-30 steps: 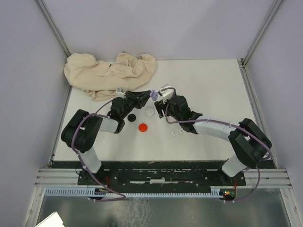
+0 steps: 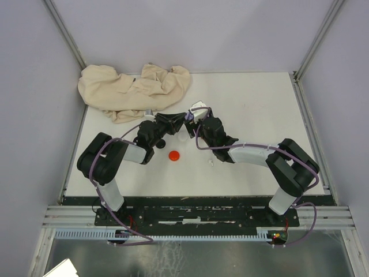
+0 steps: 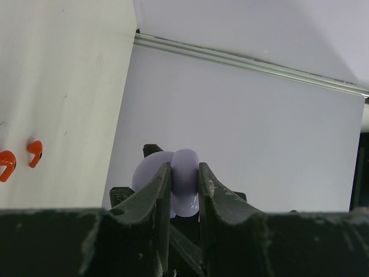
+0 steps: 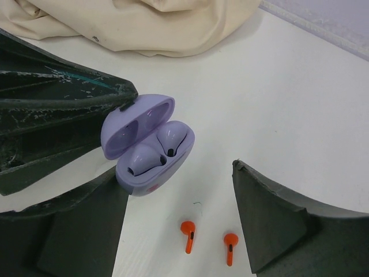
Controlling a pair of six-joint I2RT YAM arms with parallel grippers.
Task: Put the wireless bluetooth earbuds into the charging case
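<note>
The lilac charging case [image 4: 154, 158] is open, with two lilac earbuds [image 4: 170, 138] seated inside. My left gripper holds it between its fingertips, as the left wrist view shows; in the top view the case is at the centre. My right gripper stands open around the case, its left finger close to the case's lower side; whether it touches is unclear. Two small orange-red pieces with stems [image 4: 188, 231] lie on the white board below.
A crumpled beige cloth [image 2: 132, 91] covers the back left of the board [image 2: 253, 98]. A red disc [image 2: 174, 155] and a black disc [image 2: 160, 143] lie near the left gripper. The board's right part is clear.
My right gripper has moved left and closer to the case and the left gripper, which has shifted only slightly.
</note>
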